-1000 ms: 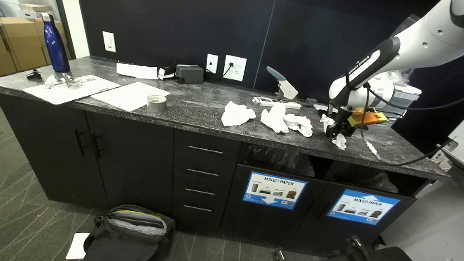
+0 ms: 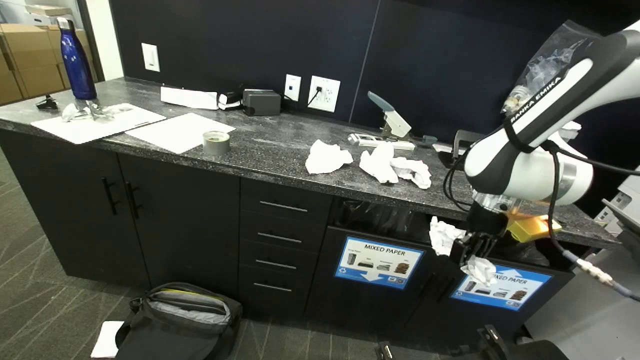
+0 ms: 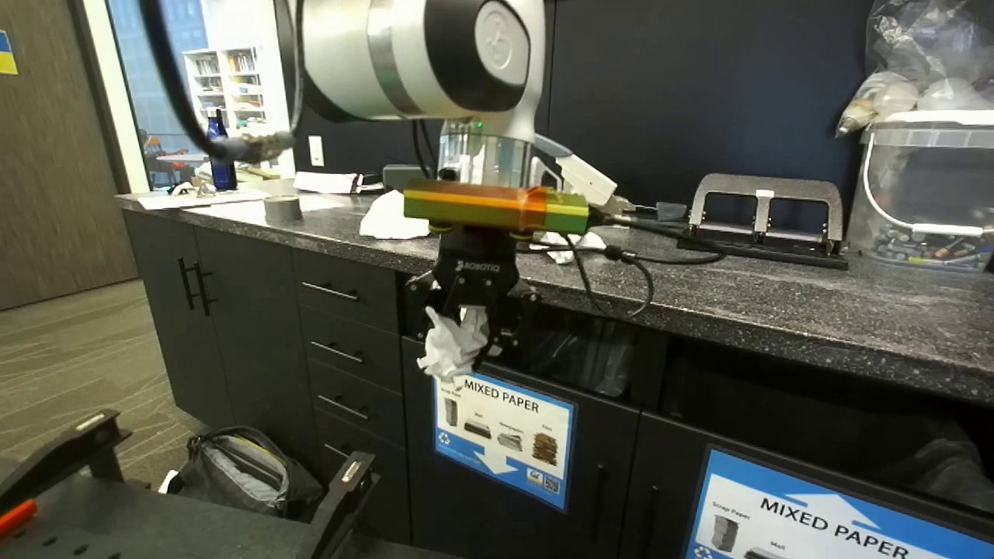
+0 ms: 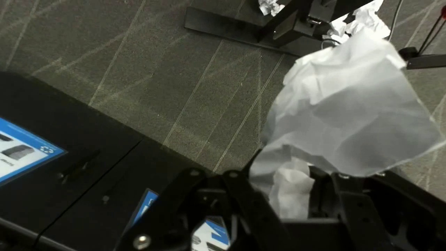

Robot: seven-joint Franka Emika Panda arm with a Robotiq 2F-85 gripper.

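A crumpled white paper (image 3: 454,343) is pinched in my gripper, which is shut on it and points down. In the wrist view the held paper (image 4: 351,108) spreads out large and hides much of the fingers. My gripper (image 2: 471,249) hangs in front of the cabinets, below the counter's front edge, with paper sticking out on two sides of it. Three crumpled paper pieces, close together, lie on the dark counter (image 2: 270,144).
Below the counter are open bin slots (image 2: 384,217) with "MIXED PAPER" signs (image 2: 379,263). A stapler (image 2: 393,123), a hole punch (image 3: 769,219), a tape roll (image 2: 216,143) and a blue bottle (image 2: 77,60) stand on top. Crumpled paper (image 4: 366,18) also shows on the floor.
My arm has moved from over the counter's right part, outward and down past its front edge, taking the held paper along. The loose pieces on the counter lie as before.
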